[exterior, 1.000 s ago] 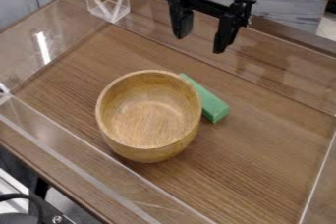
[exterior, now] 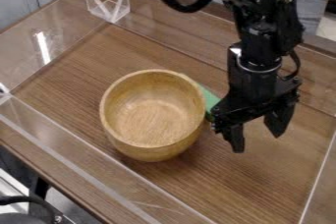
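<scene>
My black gripper (exterior: 257,126) is low over the wooden table, right of a tan oval bowl (exterior: 152,145), its fingers apart with nothing seen between them. A green block (exterior: 203,93) lies by the bowl's right side, partly hidden behind the bowl and my gripper.
The wooden table (exterior: 79,81) has free room at the left and in the front right. A clear plastic object (exterior: 105,7) stands at the back left. Pale edges border the table, and a dark cable shows at the lower left.
My gripper has come down from the back of the table to the front right, beside the bowl and green block, which now sits partly hidden.
</scene>
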